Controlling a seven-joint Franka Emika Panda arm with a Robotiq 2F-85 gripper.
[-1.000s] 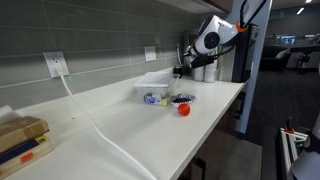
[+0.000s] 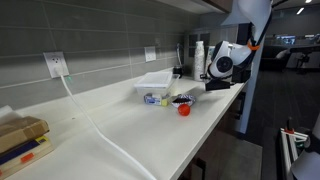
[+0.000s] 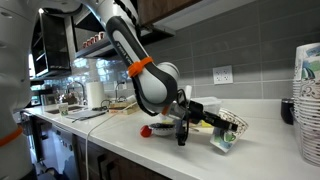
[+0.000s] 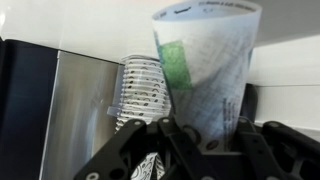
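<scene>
A white paper cup (image 4: 205,62) with a green patch and printed marks fills the middle of the wrist view, and my gripper is shut on its near end. From the second exterior view, the same cup (image 3: 228,134) is tilted, low over the counter, with my gripper (image 3: 205,118) at its side. At the far end of the counter in the first exterior view, my gripper (image 2: 207,78) is small, and the cup cannot be made out there.
Stacked cups (image 3: 308,95) stand at the right edge; a stack (image 4: 142,88) also shows beside the held cup. A red ball (image 2: 184,110), a dark bowl (image 2: 183,99) and a white box (image 2: 154,81) occupy mid-counter. The near counter (image 2: 110,130) is largely clear.
The arm has come down and toward the right in the first exterior view, from above the counter to close over its far end. The ball, bowl and box have stayed put.
</scene>
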